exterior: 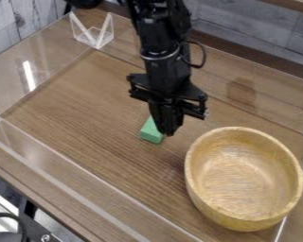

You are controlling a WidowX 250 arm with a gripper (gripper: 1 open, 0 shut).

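Observation:
The black robot arm hangs from the top centre, its gripper (165,117) low over a small green block (151,130), which it partly hides. The gripper looks shut, with no object visible held in it; whether it touches the block cannot be told. A large empty wooden bowl (242,180) sits to the front right of the block.
The wooden tabletop (79,132) is mostly clear on the left. A clear V-shaped plastic piece (94,28) stands at the back left. A wall runs along the back, and a dark cable lies at the front left corner.

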